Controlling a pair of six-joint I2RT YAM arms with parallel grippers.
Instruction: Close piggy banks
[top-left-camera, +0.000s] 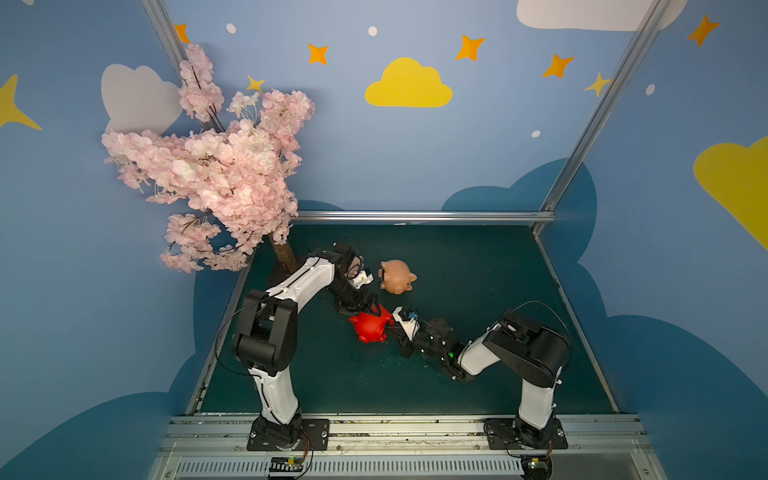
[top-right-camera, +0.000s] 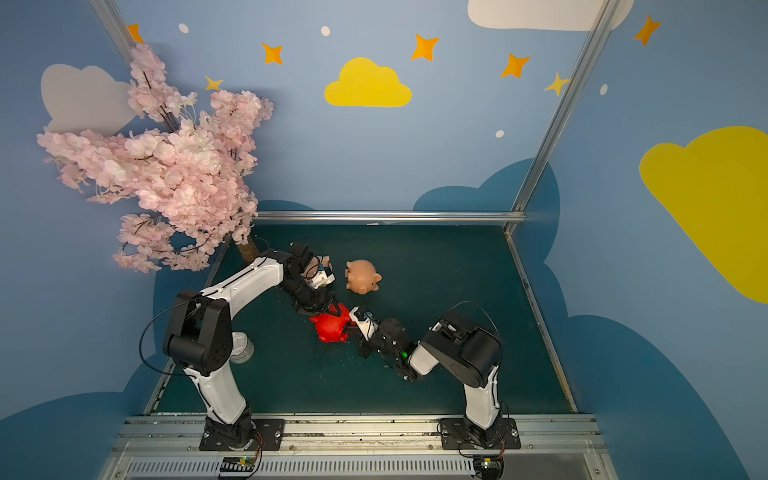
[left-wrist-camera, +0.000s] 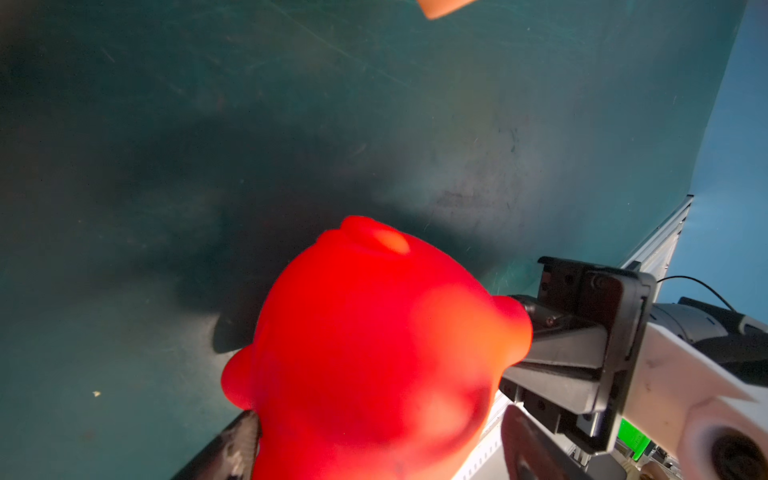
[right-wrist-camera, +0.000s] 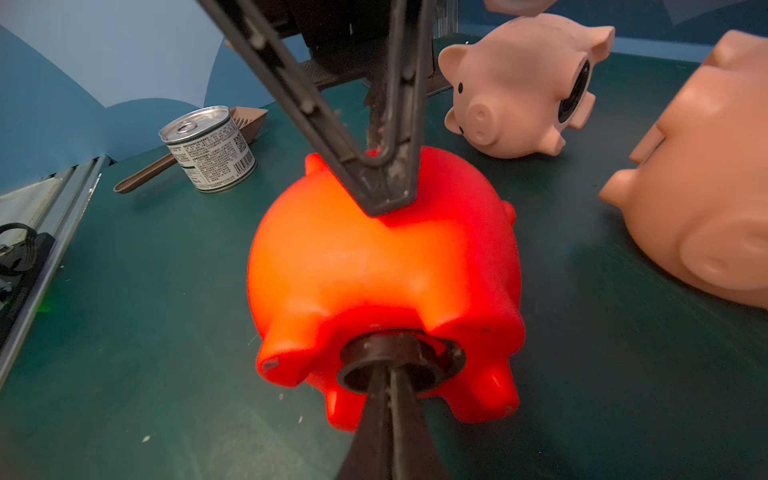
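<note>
The red piggy bank (right-wrist-camera: 384, 256) has its underside turned toward my right gripper. A black round stopper (right-wrist-camera: 372, 352) sits at the belly hole, not flush; a dark gap and some red show at its right side. Shut together, the right fingertips touch or nearly touch this stopper, and nothing shows between them. My left gripper is open, with its fingers on either side of the red pig's body. One left finger (right-wrist-camera: 388, 188) lies in front of the pig's upper side. Farther back are two pink piggy banks (right-wrist-camera: 508, 96), one showing a black disc on its underside.
The nearer pink piggy bank (top-left-camera: 397, 276) stands close behind both grippers. A tin can (right-wrist-camera: 212, 152) and a brown scoop (right-wrist-camera: 252, 121) are off to the left. A blossom tree (top-left-camera: 224, 168) overhangs the back left. The right side of the table is clear.
</note>
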